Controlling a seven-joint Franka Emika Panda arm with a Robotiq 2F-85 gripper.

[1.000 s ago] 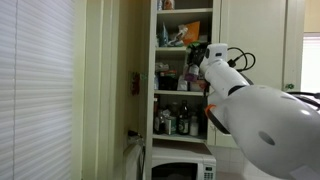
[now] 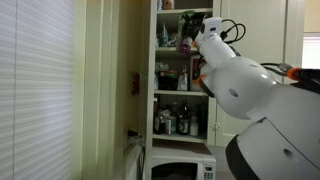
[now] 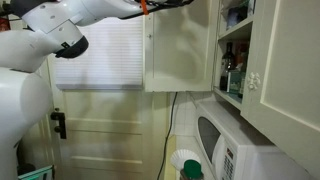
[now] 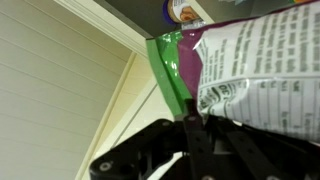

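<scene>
A printed package (image 4: 265, 70), mostly white with small lettering and a green and purple edge, fills the right side of the wrist view. My gripper is shut on its near part, and the package reaches outward beyond the fingers. In exterior view 1 my gripper (image 2: 191, 27) is high up, in front of the open cabinet's upper shelves. A small pinkish piece of the package (image 2: 184, 46) shows below it. In exterior view 2 the arm (image 3: 95, 10) runs along the top; the fingers cannot be made out there.
Bottles and jars (image 2: 178, 123) crowd a lower shelf above the white microwave (image 2: 180, 158). A jar (image 4: 181, 10) shows at the top of the wrist view. An open cabinet door (image 3: 288, 75) stands at the right, and a green-lidded container (image 3: 192, 169) is below.
Over the last second my gripper has risen and shifted left in exterior view 1, with the package in it. It now covers part of the top shelf.
</scene>
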